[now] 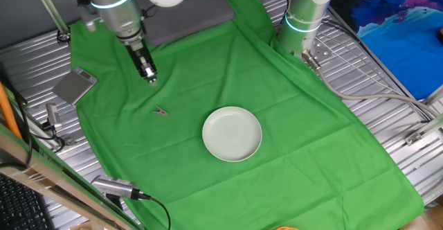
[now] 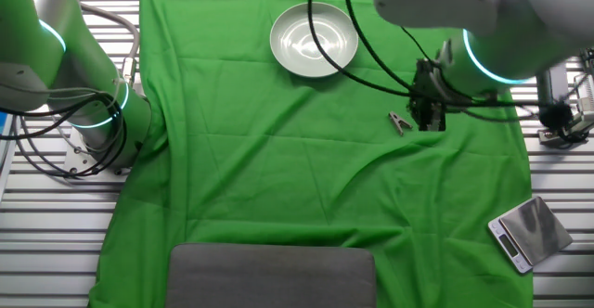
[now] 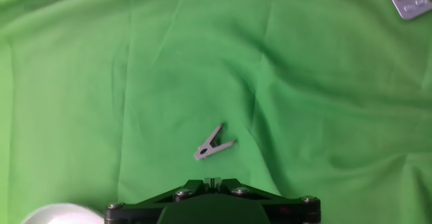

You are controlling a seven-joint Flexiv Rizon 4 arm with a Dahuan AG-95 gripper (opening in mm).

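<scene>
A small grey clip lies flat on the green cloth, its two legs spread in a V. The wrist view shows the clip just ahead of my gripper, apart from it. The fingertips meet, and nothing shows between them. From the side, my gripper hangs above the cloth, close to the clip. A pale round plate sits on the cloth to the clip's right; it looks empty. Only the plate's edge enters the wrist view at bottom left.
A small scale stands at the cloth's left edge. A dark grey flat pad lies on the cloth. A robot column rises at the back right, and a small camera at front left. Around the plate, the wrinkled cloth is clear.
</scene>
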